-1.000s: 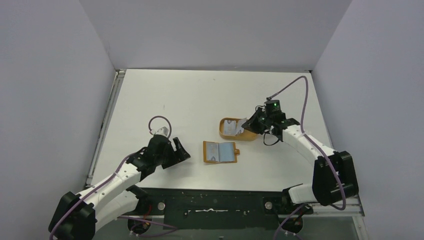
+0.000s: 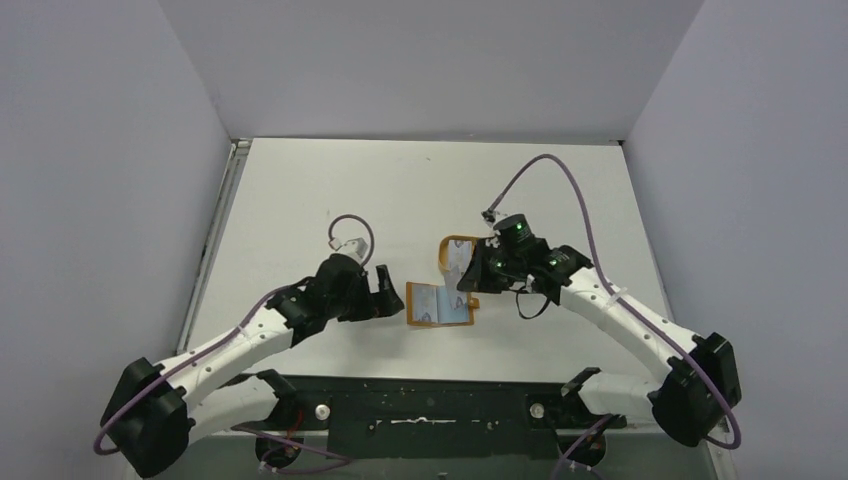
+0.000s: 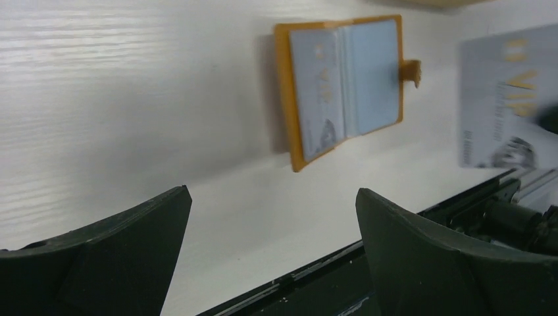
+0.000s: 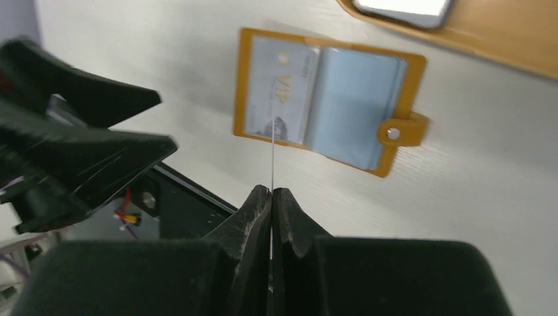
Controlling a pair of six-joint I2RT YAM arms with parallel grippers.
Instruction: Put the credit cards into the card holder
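The open tan card holder (image 2: 440,310) lies on the table, with a printed VIP card (image 4: 266,85) in its left side and a light blue right side (image 4: 352,105). Above it my right gripper is shut on a thin card, seen edge-on in the right wrist view and as a blurred VIP card (image 3: 500,99) in the left wrist view. My left gripper stands open to the left of the holder, nothing between its fingers.
A tan tray (image 2: 443,250) with cards inside sits just behind the holder, partly hidden by my right arm. The table is clear to the left and back.
My right gripper has carried the card from the tray leftward and forward to over the holder. My left gripper has moved rightward, toward the holder.
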